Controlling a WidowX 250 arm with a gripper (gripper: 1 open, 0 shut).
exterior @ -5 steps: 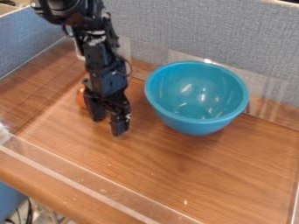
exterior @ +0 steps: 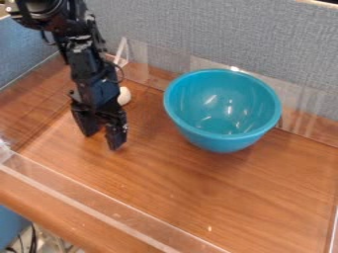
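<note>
My black gripper [exterior: 102, 131] hangs low over the wooden table at the left of the camera view, left of a large teal bowl [exterior: 222, 107]. A small white object [exterior: 123, 96] shows just behind the gripper, partly hidden by it. Whether anything is between the fingers I cannot tell.
Padded grey walls [exterior: 231, 40] border the table at the back and left, and a clear edge strip runs along the front left. The wood [exterior: 211, 193] in front of and right of the bowl is clear.
My arm has shifted left and slightly up, away from the bowl. The white object now shows behind the gripper.
</note>
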